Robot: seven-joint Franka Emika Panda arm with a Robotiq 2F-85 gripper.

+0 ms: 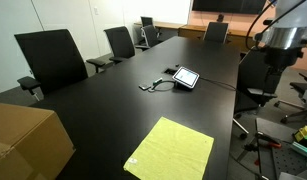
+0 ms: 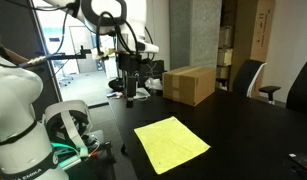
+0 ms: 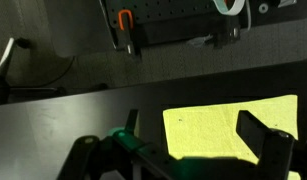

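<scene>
A yellow cloth lies flat on the dark table. The same cloth is near the table's front edge in exterior view 2. My gripper hangs above the table by the cloth's near left side, pointing down. In the wrist view, the fingers of my gripper stand wide apart, with no object held between them. Part of the cloth shows below and between them, and the right finger covers some of it.
A cardboard box stands at the table's far end. A small screen device with cables sits further along the tabletop. Wide dark tabletop lies bare between the cloth and the screen device. Several office chairs line the table, including a black chair.
</scene>
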